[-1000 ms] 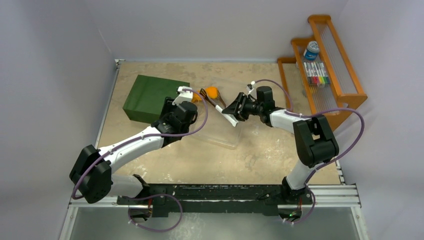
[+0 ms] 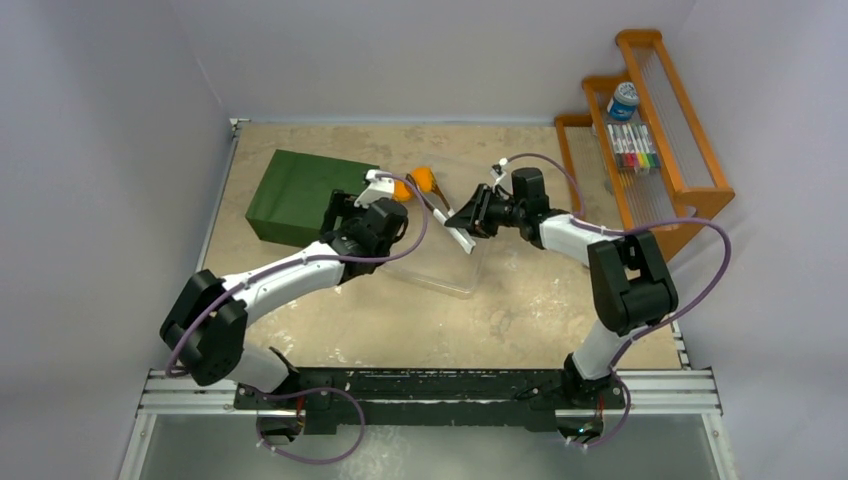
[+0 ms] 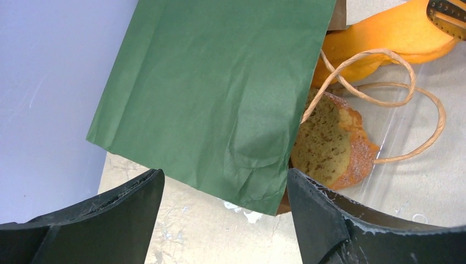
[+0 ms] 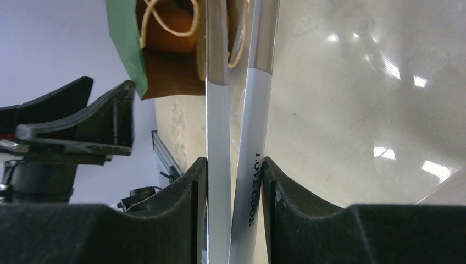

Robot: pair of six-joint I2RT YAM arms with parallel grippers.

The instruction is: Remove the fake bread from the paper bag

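Note:
The green paper bag lies on its side at the back left, its mouth and rope handles facing right. Bread shows at the mouth in the left wrist view, with an orange item behind it. My left gripper hangs open over the bag's mouth side, nothing seen between its fingers. My right gripper is around the silver handles of tongs, whose far ends reach toward the bag and orange item.
A clear tray lies under the tongs. A wooden rack with markers and a jar stands at right. The front of the table is clear.
My left arm has moved a little to the right and up toward the bag's mouth. The right arm and tongs are nearly unchanged.

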